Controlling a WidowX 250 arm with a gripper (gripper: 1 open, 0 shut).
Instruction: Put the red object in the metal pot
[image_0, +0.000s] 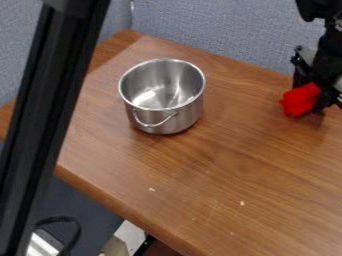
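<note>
The red object (301, 100) is at the right side of the wooden table, close to the back edge. My black gripper (315, 92) reaches down from the upper right corner and is right at it, covering its right part. Whether the fingers are closed on it cannot be told, since they are dark, small and partly past the frame edge. Left of centre, the shiny metal pot (177, 116) stands upright with its wire handle hanging at the front, and its visible inside looks empty.
Bare wooden table (201, 180) lies between the pot and the red object and across the front. A black post (51, 110) crosses the left side of the view. A grey-blue partition (214, 25) rises behind the table.
</note>
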